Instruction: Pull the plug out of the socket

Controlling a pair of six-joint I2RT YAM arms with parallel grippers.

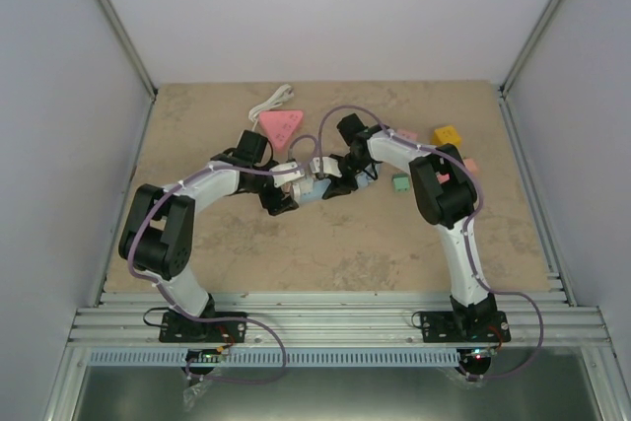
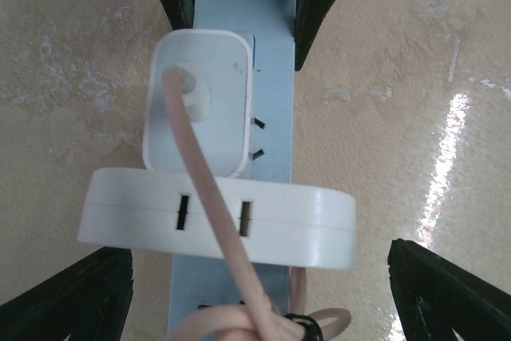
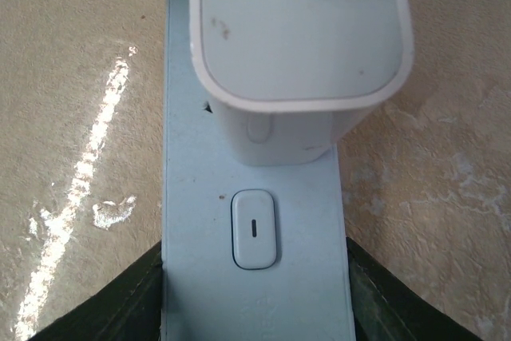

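A light blue socket strip lies on the table, and my right gripper is shut across its end near a small white button. Upright on the strip stands a boxy white plug, also in the left wrist view as a rounded white block. Closer to the left camera, a wide white plug with two dark slots lies crosswise over the strip. My left gripper is open, its fingers spread on either side of this wide plug, with gaps showing. How firmly it sits is hidden.
A pinkish cable crosses over the wide plug, bundled by a black tie. Behind the arms lie a pink triangle and a coiled white cable. Yellow and green blocks rest at the right. The front table is clear.
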